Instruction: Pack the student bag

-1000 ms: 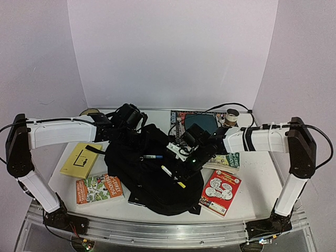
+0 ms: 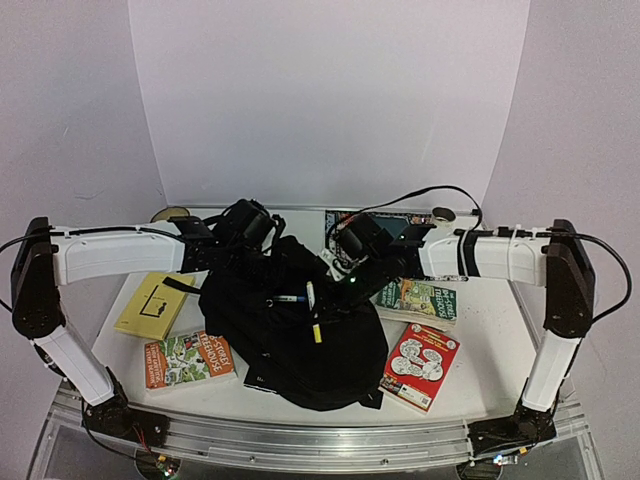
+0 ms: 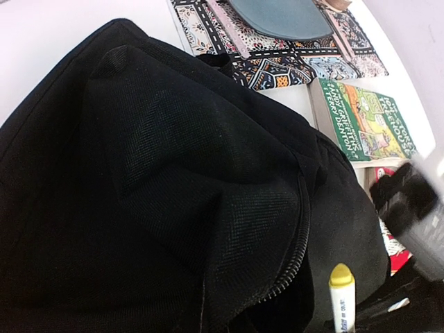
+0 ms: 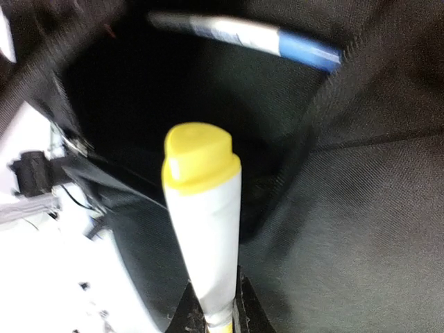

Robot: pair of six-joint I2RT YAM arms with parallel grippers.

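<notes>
The black bag (image 2: 310, 365) lies slumped in the middle of the table, its zip (image 3: 295, 260) parted. A white marker with yellow ends (image 4: 207, 232) is pinched in my right gripper, with its yellow tip over the dark opening. In the top view this marker (image 2: 311, 298) stands nearly upright along the picture, above the bag. A second marker with a blue end (image 4: 305, 50) lies across the dark fabric at the opening. My left gripper (image 2: 272, 262) is down at the bag's upper left; its fingertips are hidden in the dark cloth, so I cannot tell whether it is open or shut.
A yellow book (image 2: 155, 308) and an orange-and-green book (image 2: 190, 360) lie to the left. On the right are a red book (image 2: 420, 365) and a green book (image 2: 430, 300). A patterned cloth (image 3: 277, 69) with a grey-blue plate (image 3: 284, 17) sits behind.
My right gripper has swung the yellow-ended marker from a slant to nearly straight, shifting it slightly left and up. The left arm and the blue-ended marker have stayed put.
</notes>
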